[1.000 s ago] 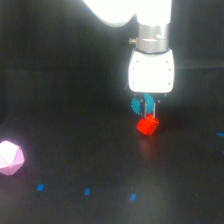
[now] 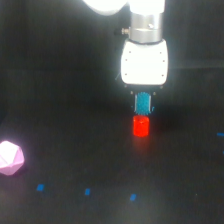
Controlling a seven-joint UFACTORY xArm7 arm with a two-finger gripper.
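Note:
The gripper (image 2: 143,110) points straight down below the white hand in the upper middle of the camera view. A blue piece (image 2: 143,102) shows between its thin fingers, too small to tell whether it is gripped or lies behind them. Directly below the blue piece is a small red block (image 2: 141,126), upright in view. The fingers do not touch the red block.
A pink many-sided solid (image 2: 10,158) lies on the dark table at the left edge. Small blue marks (image 2: 87,191) dot the front of the table. The space between the pink solid and the gripper is clear.
The hand has shifted slightly left and up in the view. The red block, tilted before, now looks straight and sits a little further left. The blue piece looks narrower.

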